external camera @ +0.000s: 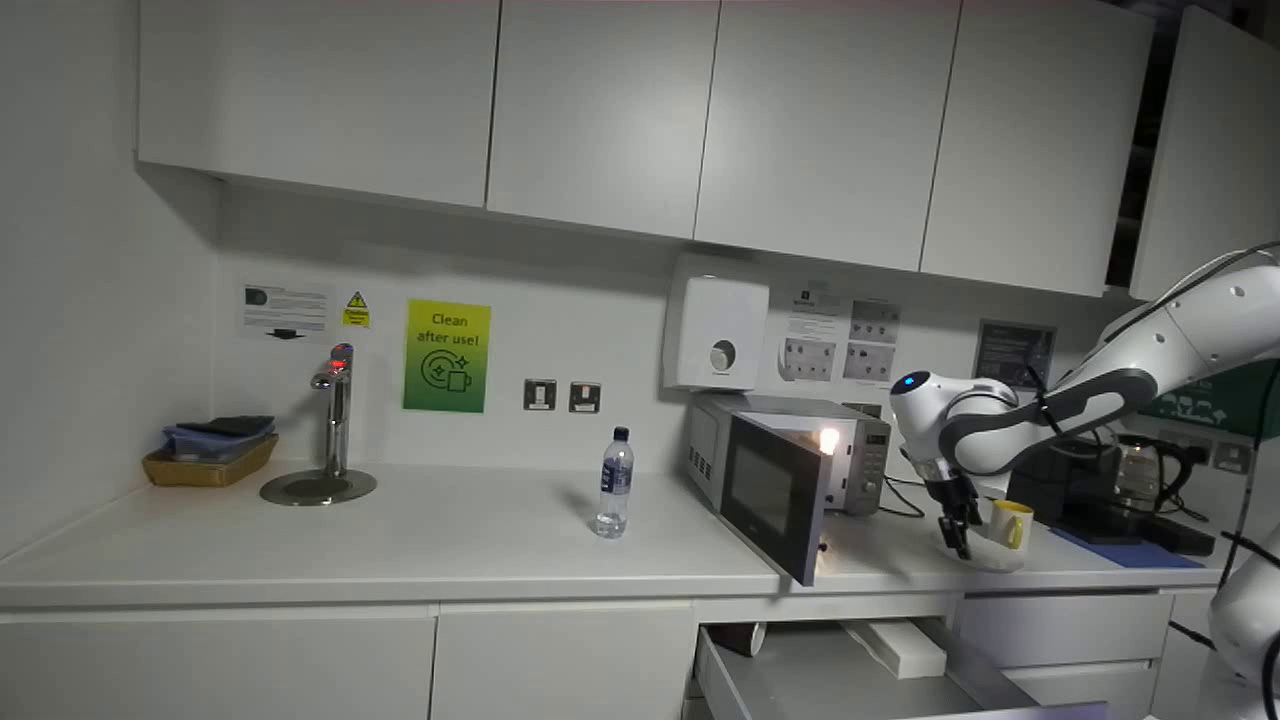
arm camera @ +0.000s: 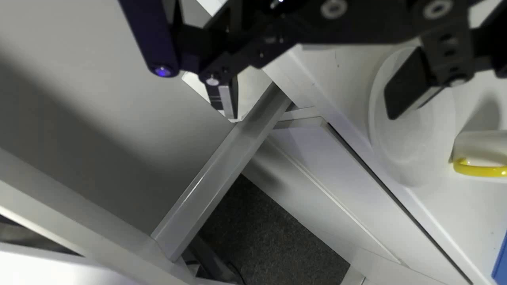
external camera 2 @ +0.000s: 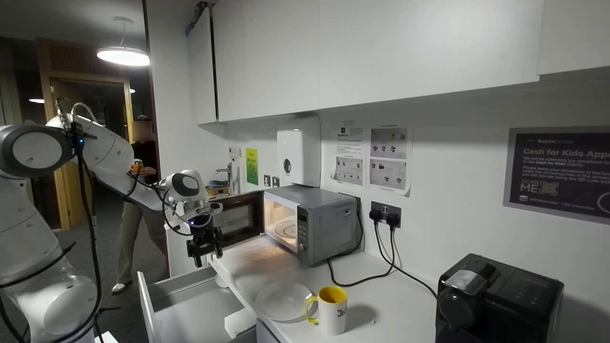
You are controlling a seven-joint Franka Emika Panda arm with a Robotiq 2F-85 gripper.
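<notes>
My gripper is open, its black fingers (arm camera: pixel 407 85) wide apart with nothing between them. In exterior view 2 the gripper (external camera 2: pixel 204 251) hangs in the air near the counter's front edge, by the pulled-out drawer (external camera 2: pixel 191 311). A clear plate (external camera 2: pixel 284 301) lies on the counter; in the wrist view one finger covers part of it. Beside the plate stands a white mug (external camera 2: pixel 332 320) with a yellow inside and handle. The grey microwave (external camera 2: pixel 329 214) has its door (external camera: pixel 774 494) swung open and its inside lit.
In the drawer lie a white box (external camera: pixel 897 649) and, at its back left, a cup (external camera: pixel 741 638). A water bottle (external camera: pixel 614 484) stands left of the microwave. A black coffee machine (external camera 2: pixel 497 303) is at the right. The counter between bottle and tap (external camera: pixel 337 408) is clear.
</notes>
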